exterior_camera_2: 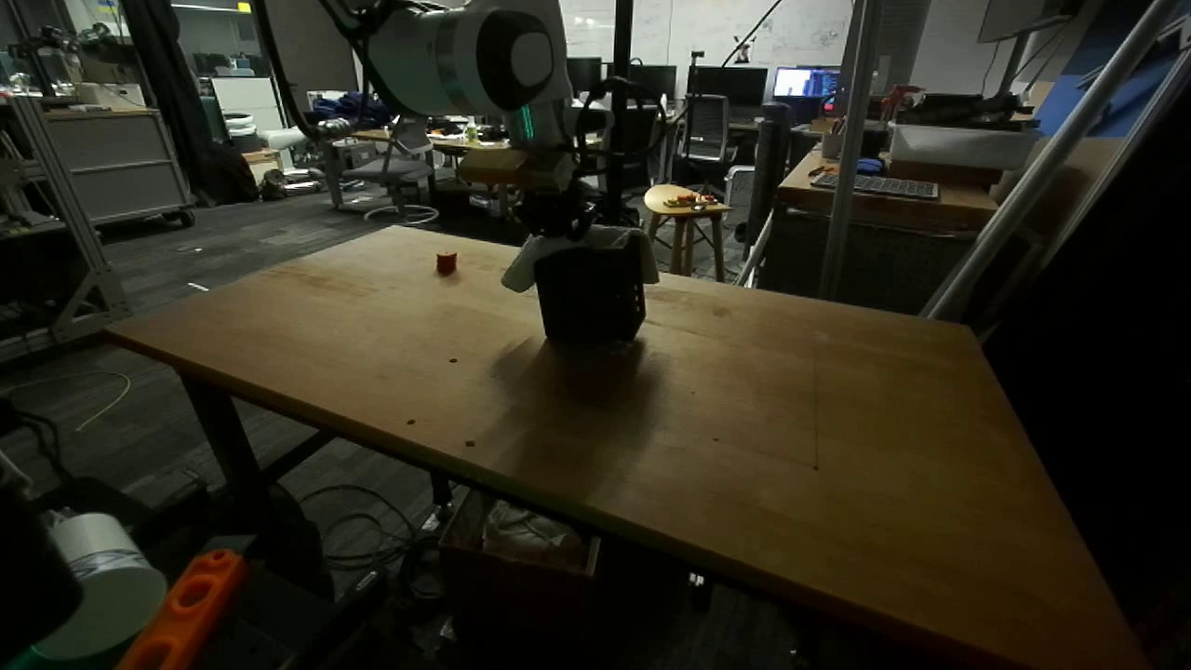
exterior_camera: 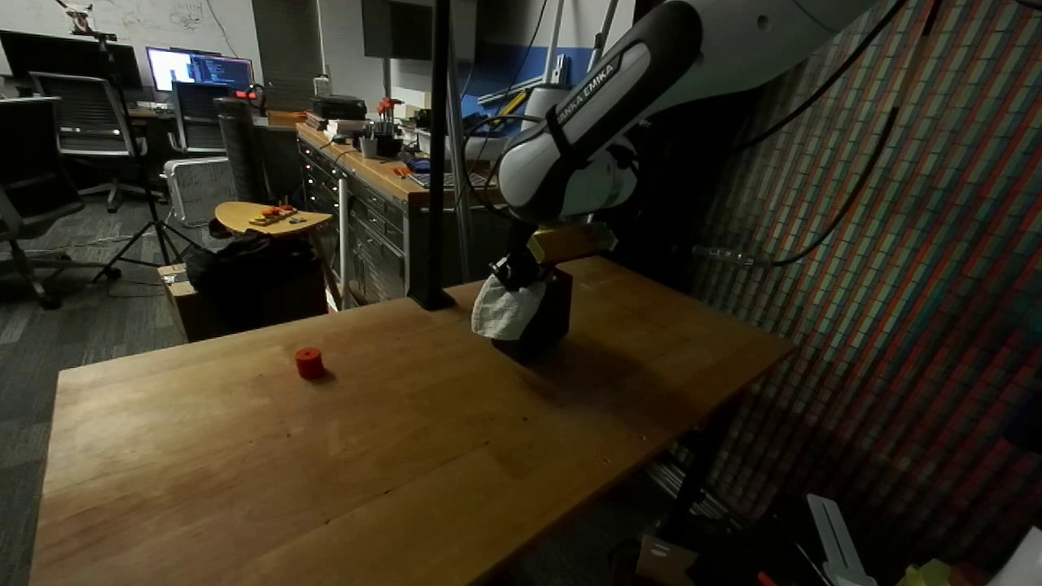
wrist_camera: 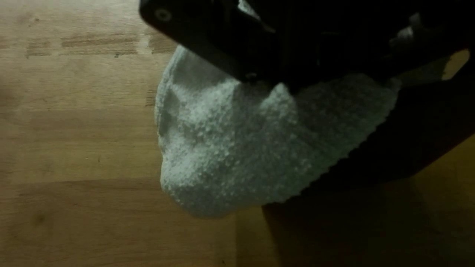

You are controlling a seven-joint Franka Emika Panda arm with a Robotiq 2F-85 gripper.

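Note:
A pale, fuzzy cloth [exterior_camera: 507,312] hangs over the side of a black box [exterior_camera: 549,322] on the wooden table. Right above them, in exterior view 1, is my gripper [exterior_camera: 514,277], pointing down and shut on the cloth. From the other side, the dark box [exterior_camera_2: 592,296] shows its face, and pale cloth [exterior_camera_2: 521,272] sticks out to either side near its top. In the wrist view the cloth [wrist_camera: 222,147] spreads out below the dark fingers [wrist_camera: 209,44], bunched where it meets them. The fingertips are too dark there to make out clearly.
A small red cylinder [exterior_camera: 309,363] stands on the table [exterior_camera: 391,439], well apart from the box. A black upright post [exterior_camera: 439,156] rises at the table's far edge, close to the arm. Most of the tabletop is bare.

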